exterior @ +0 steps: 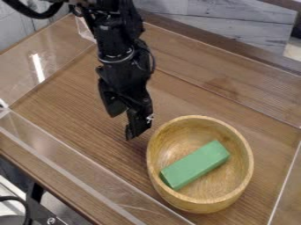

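Observation:
My black gripper (123,123) hangs over the bare wooden table, left of a pale wooden bowl (233,185) at the lower right. Its fingers point down and stand open, with nothing visible between them. A green block (195,164) lies inside the bowl, tilted diagonally along its floor.
The wooden table (70,141) is bare to the left of and behind the bowl. A light marbled surface (235,26) runs along the back. A cable shows at the lower left edge, and a small pale item at the left edge.

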